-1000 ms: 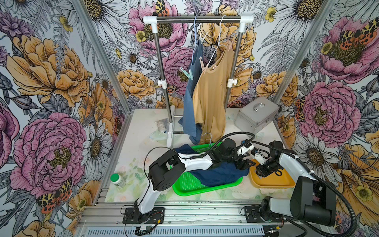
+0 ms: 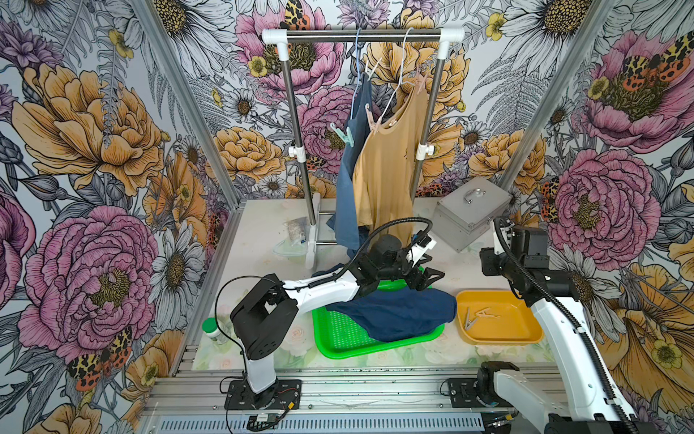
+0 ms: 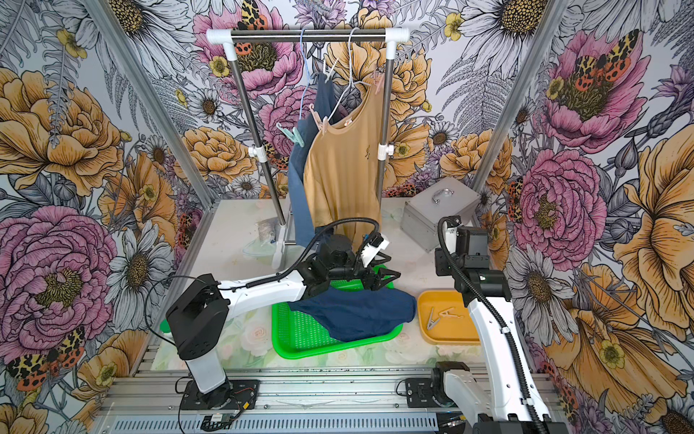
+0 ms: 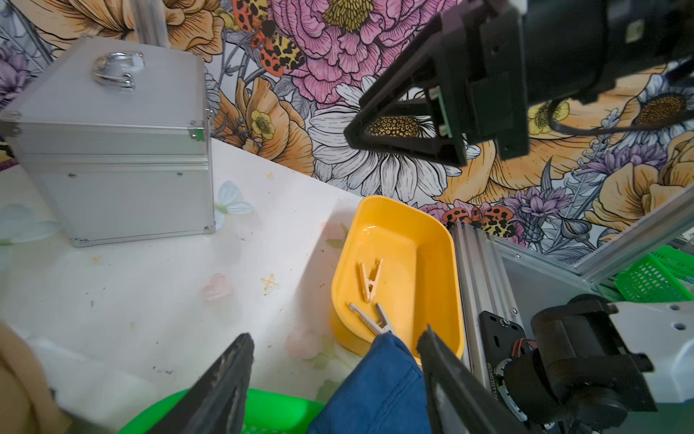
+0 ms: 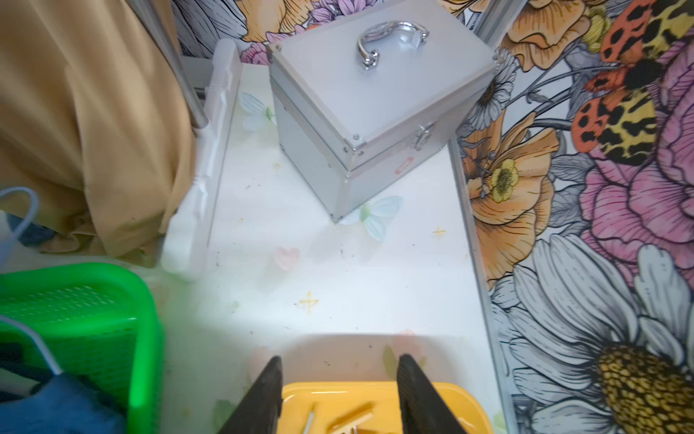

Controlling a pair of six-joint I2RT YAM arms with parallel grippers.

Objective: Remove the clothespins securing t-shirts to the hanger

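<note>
On the rack hang a blue T-shirt (image 2: 347, 195) and a tan T-shirt (image 2: 383, 166), with pale clothespins near their tops, among them a mint clothespin (image 2: 343, 136) and a pink clothespin (image 3: 316, 118). My left gripper (image 2: 428, 269) is open and empty over the green basket (image 2: 339, 351), which holds dark blue cloth (image 2: 397, 318). My right gripper stands open, with nothing between its fingers, above and behind the yellow tray (image 2: 506, 336), where loose clothespins (image 4: 370, 282) lie.
A silver box (image 2: 470, 202) stands at the back right, with bare table (image 5: 339, 282) in front of it. The rack's posts (image 2: 303, 188) stand either side of the shirts. A green-capped bottle (image 2: 211, 325) is at the left.
My right gripper has risen out of the yellow tray, its arm straightening upward. My left gripper has moved up and left over the basket. The hanging shirts look unchanged.
</note>
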